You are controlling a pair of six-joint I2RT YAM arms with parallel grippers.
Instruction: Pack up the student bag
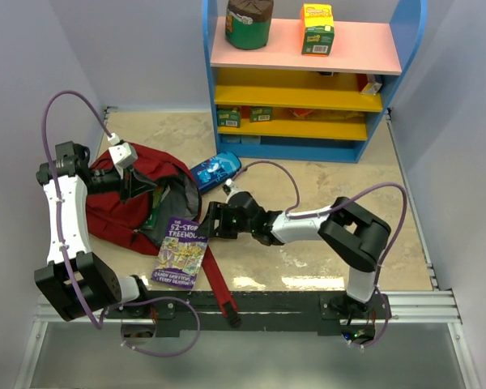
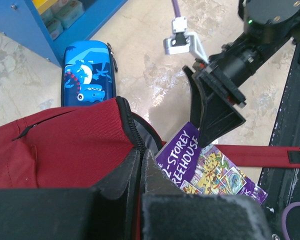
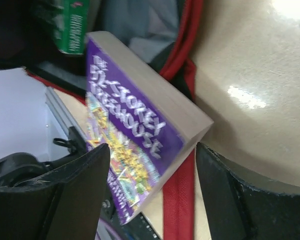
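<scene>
The purple "52-Storey Treehouse" book (image 1: 178, 255) lies cover up at the mouth of the red bag (image 1: 113, 215), mostly outside it. My right gripper stands open, its fingers (image 3: 102, 172) on either side of the book's upper corner; whether they touch it I cannot tell. My left gripper is shut on the zipped edge of the bag's opening (image 2: 125, 115), holding it up. Inside the bag, a green book (image 3: 74, 27) shows in the right wrist view.
A blue pencil case (image 1: 215, 172) lies beyond the bag, in front of the shelf (image 1: 283, 151). The bag's red strap (image 1: 219, 288) runs past the book toward the front edge. Floor to the right is bare.
</scene>
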